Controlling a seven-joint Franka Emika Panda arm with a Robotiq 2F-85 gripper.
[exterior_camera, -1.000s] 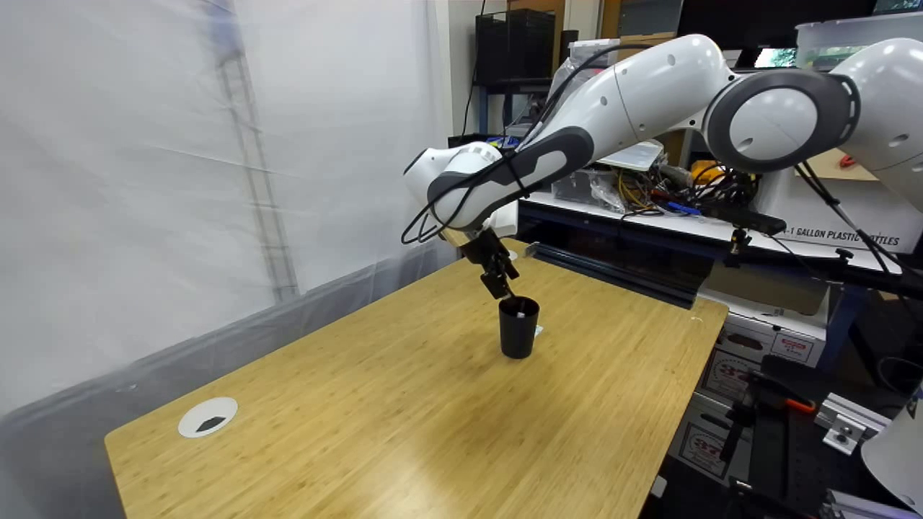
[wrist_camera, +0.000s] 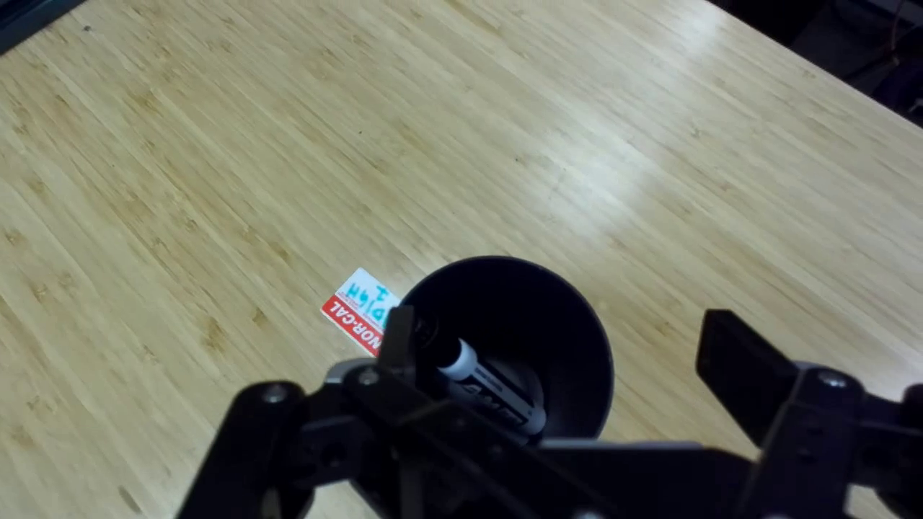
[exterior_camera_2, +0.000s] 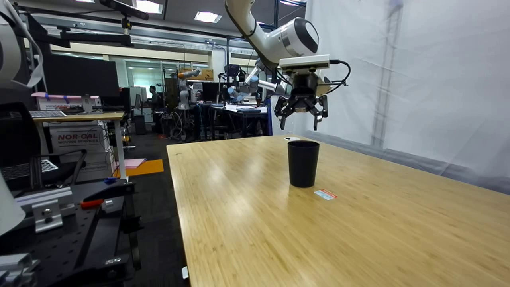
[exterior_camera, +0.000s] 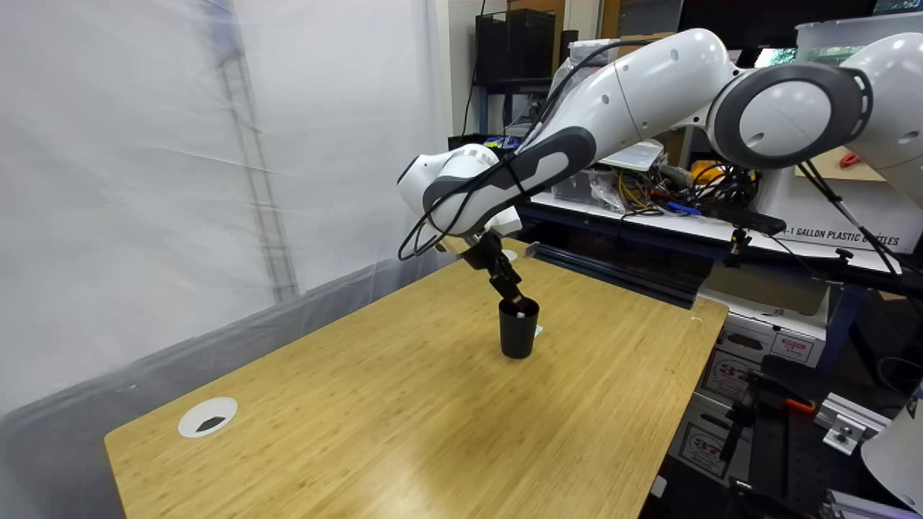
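A black cup (exterior_camera: 517, 336) stands upright on the wooden table, its mouth facing up. Inside it, seen from above in the wrist view, leans a marker (wrist_camera: 493, 391) with a white body, dark lettering and a black cap end. My gripper (exterior_camera_2: 300, 123) is open, its fingers spread wide above and behind the cup in exterior view 2. In the wrist view the left finger (wrist_camera: 398, 342) overlaps the cup's edge from the camera's side, while the right finger (wrist_camera: 744, 372) is out over bare table. Nothing shows between the fingers in exterior view 2.
A red and white sticker (exterior_camera_2: 326, 194) lies flat on the table (exterior_camera_2: 248, 225) beside the cup. A white round table insert (exterior_camera: 208, 417) is at the near left. Most of the tabletop is clear; a pale curtain (exterior_camera: 216, 199) borders one long side.
The gripper has shifted slightly, its fingers now a little farther right and over the cup's mouth in exterior view 1. The cup has stayed put.
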